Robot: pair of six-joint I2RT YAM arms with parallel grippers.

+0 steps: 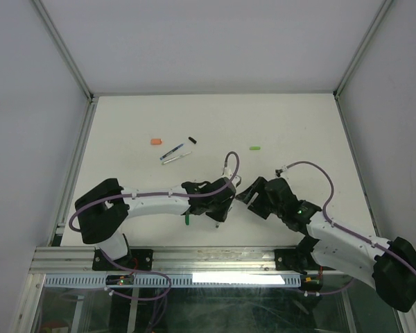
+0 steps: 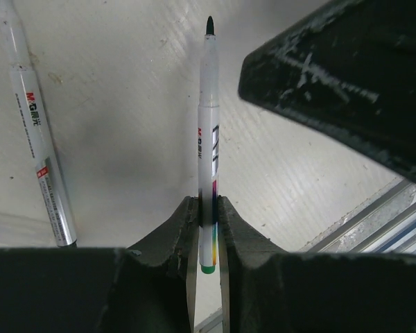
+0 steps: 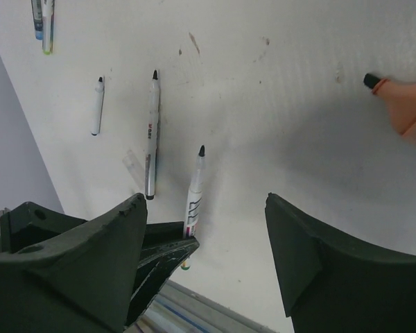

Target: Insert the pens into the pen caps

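Observation:
Pinched near its green end, a slim white pen (image 2: 208,132) with a bare dark tip is held by my left gripper, above the table. The same pen (image 3: 194,198) shows between and beyond the right fingers in the right wrist view. My right gripper stands open with a wide gap; its fingers do not appear to touch the pen. From above, the left gripper (image 1: 225,207) and right gripper (image 1: 251,198) are close together. Loose caps lie farther back: a green one (image 1: 255,148), a black one (image 1: 192,140) and an orange one (image 1: 156,141).
Another white pen (image 2: 38,125) lies left of the held one. A blue pen (image 1: 171,151) and a pale pen (image 1: 177,158) rest at the back left. A green piece (image 1: 187,218) is beside the left arm. An orange piece (image 3: 405,104) lies left.

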